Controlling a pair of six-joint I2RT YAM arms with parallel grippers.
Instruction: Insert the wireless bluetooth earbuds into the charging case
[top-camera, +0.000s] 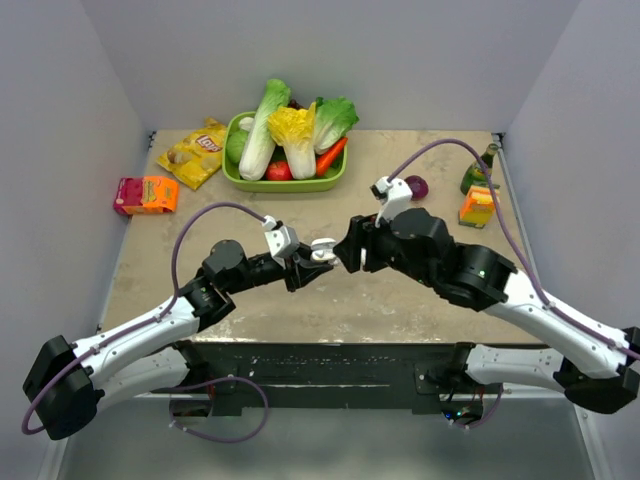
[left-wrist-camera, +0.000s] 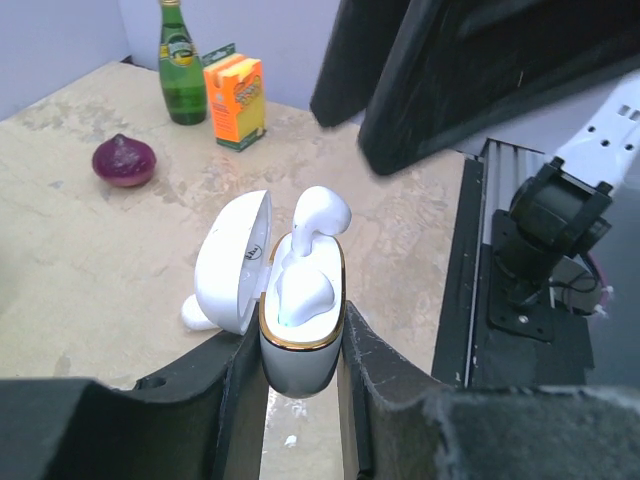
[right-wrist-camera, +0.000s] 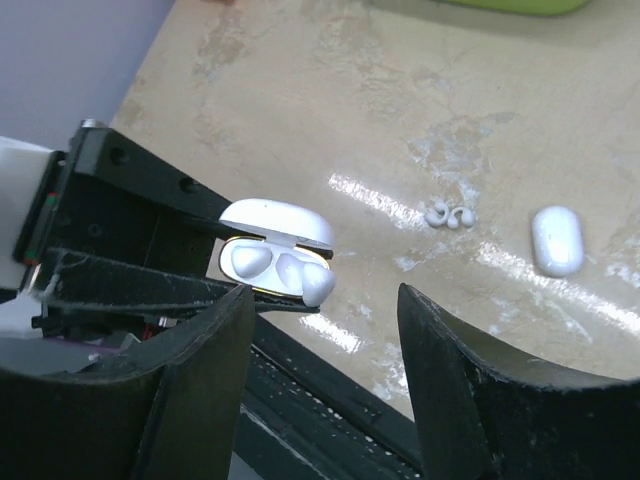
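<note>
The white charging case (left-wrist-camera: 300, 350), lid (left-wrist-camera: 225, 260) raised, is held upright in my left gripper (top-camera: 312, 268). White earbud shapes sit in it, one standing higher than the other, as the right wrist view (right-wrist-camera: 316, 282) also shows; whether they are seated I cannot tell. My right gripper (top-camera: 362, 250) hangs just right of and above the case, its fingers apart with nothing seen between them. In the right wrist view small white pieces (right-wrist-camera: 450, 215) and a white oblong object (right-wrist-camera: 556, 240) lie on the table below.
A green basket of vegetables (top-camera: 240, 172) stands at the back, with chip bag (top-camera: 190, 155) and box (top-camera: 145, 195) to its left. An onion (left-wrist-camera: 124, 160), juice carton (left-wrist-camera: 235, 100) and green bottle (left-wrist-camera: 182, 75) are at the right back. The table's front edge lies below both grippers.
</note>
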